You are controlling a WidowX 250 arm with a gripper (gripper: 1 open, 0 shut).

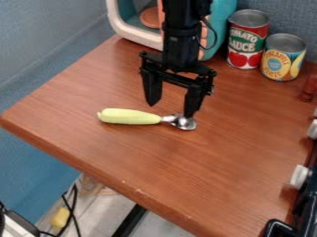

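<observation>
My black gripper (170, 105) stands open over the wooden table (111, 162), its two fingers spread wide. A spoon-like utensil with a pale yellow handle (128, 117) and a metal head (183, 121) lies on the table under it. The right fingertip is just above or at the metal head; I cannot tell whether they touch.
A tomato sauce can (247, 42) and a yellow-labelled can (283, 60) stand at the back right, beside a teal toy kitchen (128, 14). A small red object (309, 88) and black appliance edge (297, 199) are at the right. The left table is clear.
</observation>
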